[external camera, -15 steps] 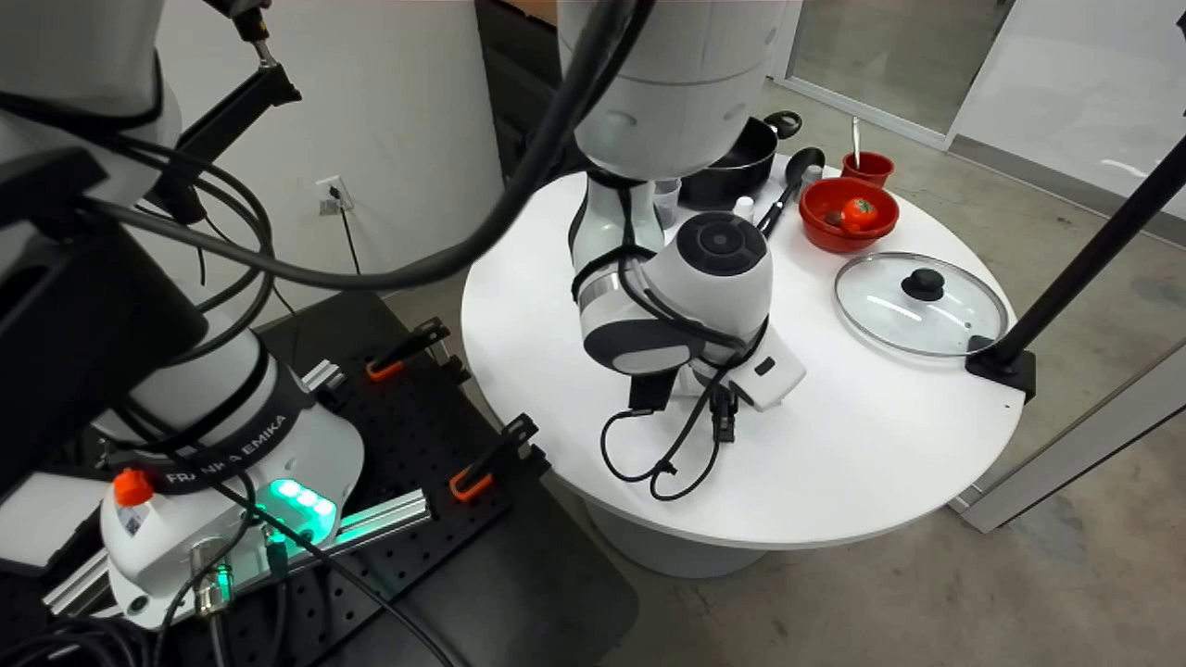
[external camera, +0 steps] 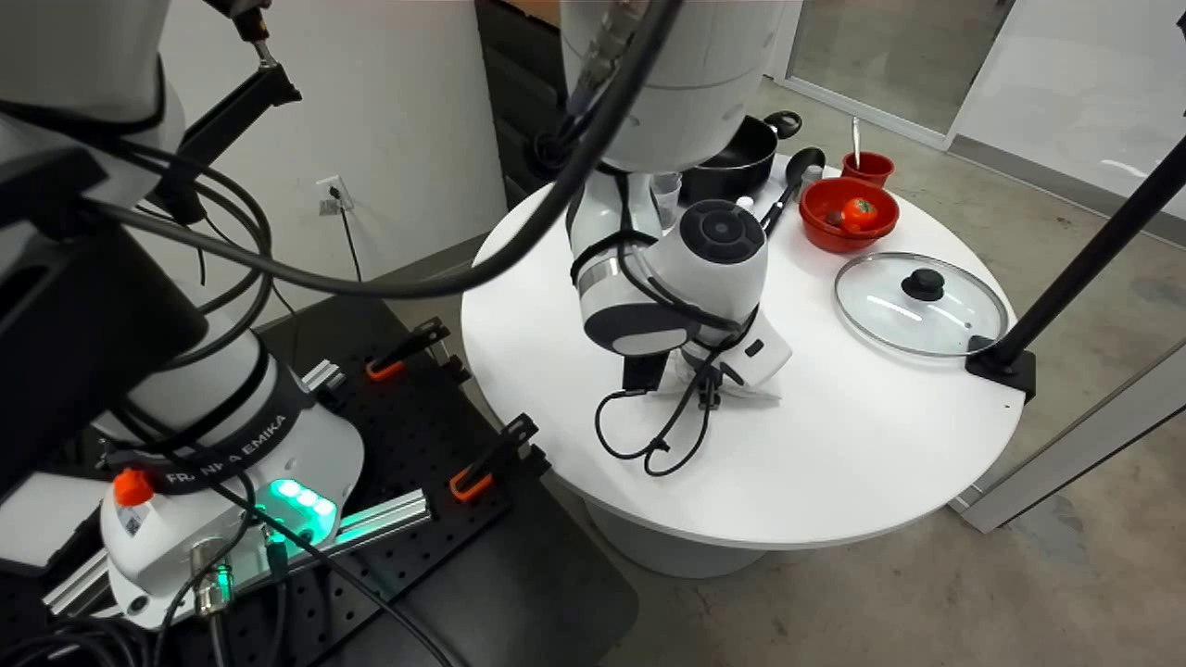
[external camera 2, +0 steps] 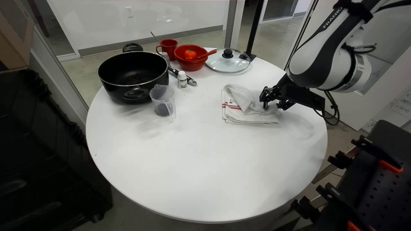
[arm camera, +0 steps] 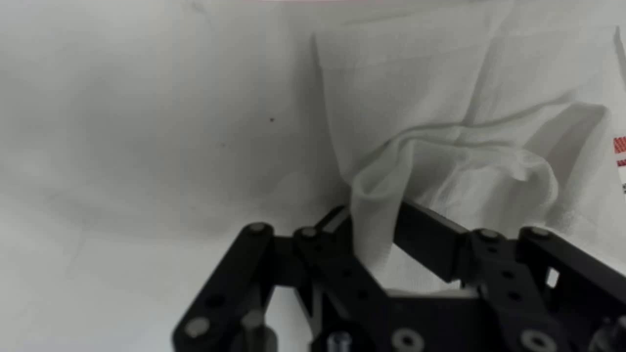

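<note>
A white folded cloth (external camera 2: 246,111) with red stripes lies on the table, its upper layer rumpled and partly turned back. In exterior view 2 my gripper (external camera 2: 274,105) is low over the cloth's right side, fingers pointing down. From the wrist, a raised fold of the cloth (arm camera: 463,76) runs between the two black fingers of my gripper. The fingers stand part open around this fold; whether both pads touch it is unclear. Exterior view 1 shows only a sliver of the cloth (external camera: 759,396), and the arm's hand hides the fingers.
Near the far edge stand a black pot (external camera 2: 133,77), a clear measuring cup (external camera 2: 162,100), a small white bottle (external camera 2: 182,79), red bowls (external camera 2: 189,63) holding a tomato, a red mug (external camera 2: 168,48) and a glass lid (external camera 2: 228,61). The table's front half (external camera 2: 200,169) is bare.
The hand has shifted slightly left and up in exterior view 1, its hanging cable with it. A strip of cloth now shows beneath the hand. Other objects stay put.
</note>
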